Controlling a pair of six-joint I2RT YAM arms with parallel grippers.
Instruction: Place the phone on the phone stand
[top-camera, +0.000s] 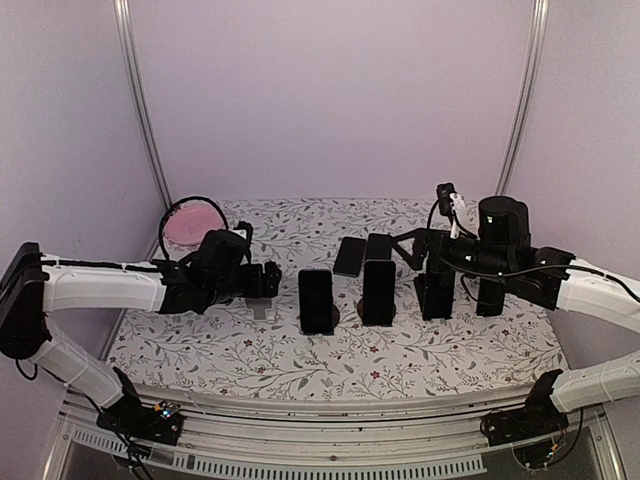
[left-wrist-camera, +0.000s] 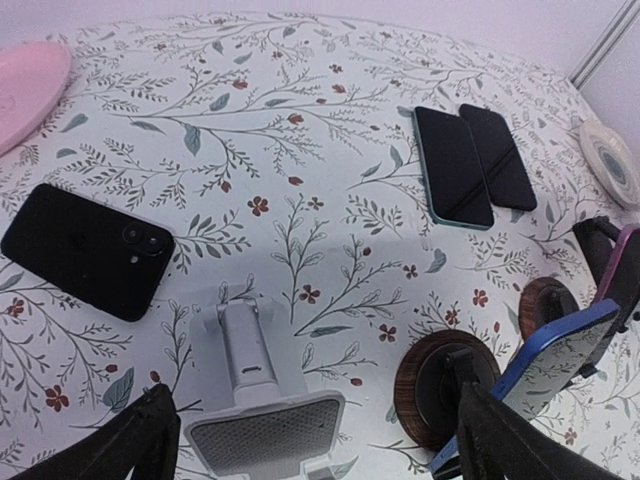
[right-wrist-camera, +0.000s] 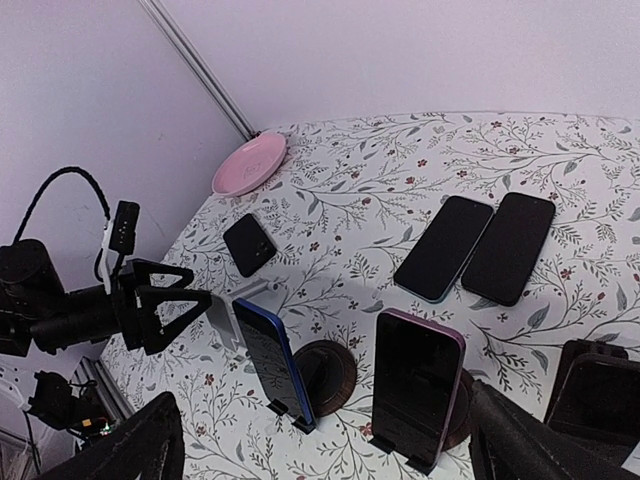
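A black phone (left-wrist-camera: 88, 250) lies flat behind an empty white phone stand (left-wrist-camera: 245, 360), in front of my left gripper. The left fingers are open above the stand with nothing held. From the right wrist view this phone (right-wrist-camera: 249, 245) shows at the table's left, and my left gripper hides it from above. Two more phones (top-camera: 350, 256) (top-camera: 379, 247) lie flat side by side at the back. A blue-edged phone (right-wrist-camera: 272, 360) and a pink-edged phone (right-wrist-camera: 418, 385) stand upright on round-based stands. My right gripper hangs open and empty over the right side.
A pink plate (top-camera: 194, 223) sits at the back left. Further dark upright phones or stands (top-camera: 435, 296) (top-camera: 490, 297) are at the right, beneath the right arm. Bare patterned table shows along the front and in the middle back.
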